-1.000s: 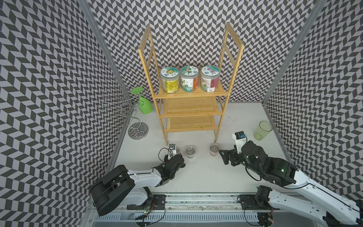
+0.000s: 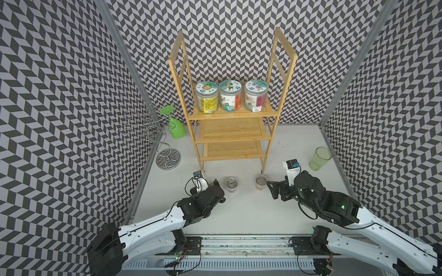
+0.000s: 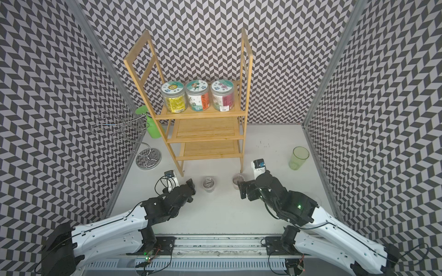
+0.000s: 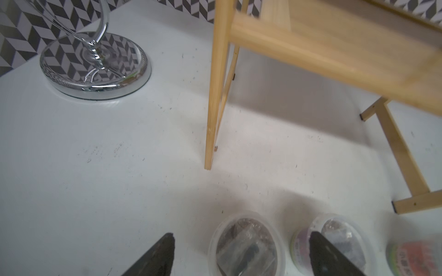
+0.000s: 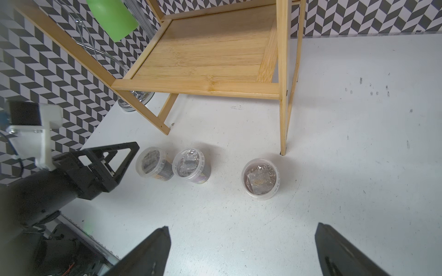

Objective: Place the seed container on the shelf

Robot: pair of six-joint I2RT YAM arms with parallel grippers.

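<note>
Three small clear plastic seed containers with packets inside stand in front of the wooden shelf (image 2: pixel 234 155): one (image 2: pixel 260 181) on the right, one (image 2: pixel 231 184) in the middle, and a leftmost one (image 5: pixel 151 161), mostly hidden by my left arm in the top left view. My left gripper is open just above the leftmost container in the left wrist view, its fingers either side of the rim, with no visible grip. My right gripper stands open and empty over the table, right of the containers.
Three labelled tubs (image 2: pixel 230 96) fill the top shelf; the lower shelves are bare. A chrome stand (image 2: pixel 168 158) and green watering can (image 2: pixel 177 130) are at left, a green glass (image 2: pixel 321 158) at right. The table's front middle is clear.
The right arm has not moved.
</note>
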